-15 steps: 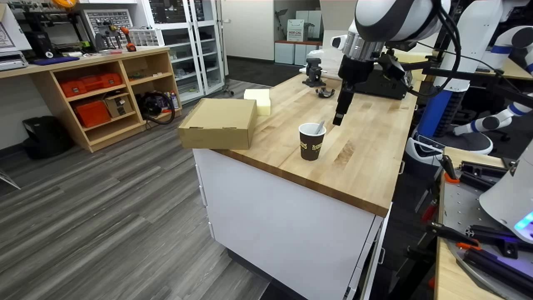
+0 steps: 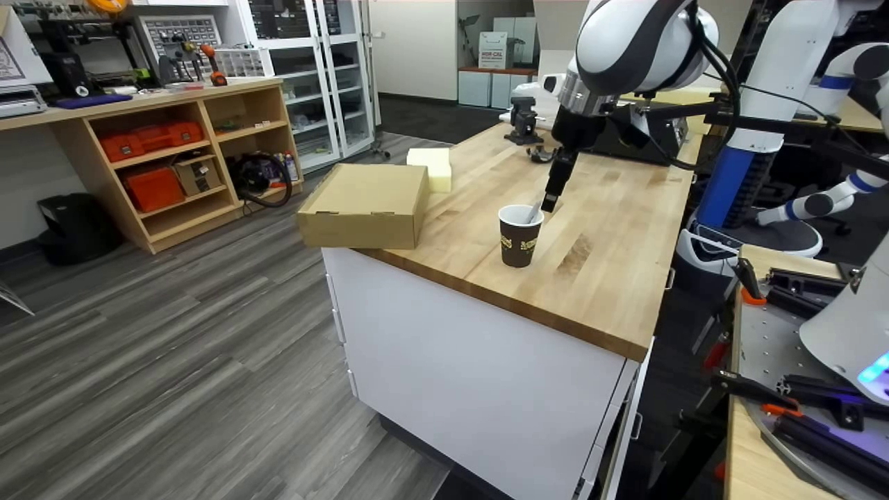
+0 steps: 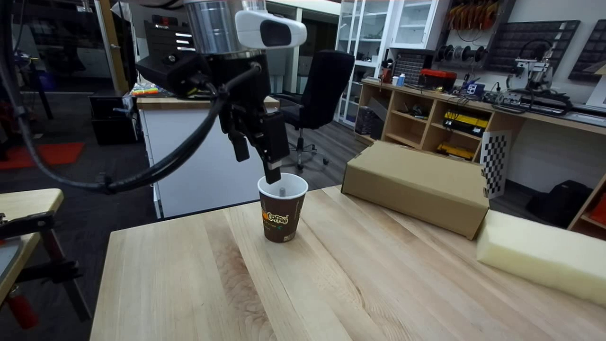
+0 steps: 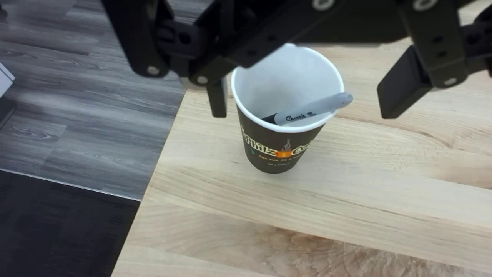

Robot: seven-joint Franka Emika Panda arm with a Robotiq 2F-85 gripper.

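A dark brown paper coffee cup (image 2: 517,242) with a white rim stands upright near the end of the wooden worktop. Inside it leans a grey Sharpie marker (image 4: 313,109), its end poking just over the rim in the wrist view. My gripper is open, one finger pad (image 4: 217,97) to the left of the cup's mouth and the other pad (image 4: 402,85) well to the right. Nothing is held between them. In the second exterior view, a fingertip (image 3: 272,172) hangs at the cup (image 3: 282,219) rim; whether it touches cannot be told.
A closed cardboard box (image 2: 367,204) sits at the worktop's corner, with a pale yellow foam block (image 3: 545,255) beside it. The worktop (image 3: 187,284) around the cup is bare. Its edge drops to the floor close by.
The gripper has moved left and slightly down toward the cup in the first exterior view. The cup, marker and box stay where they were.
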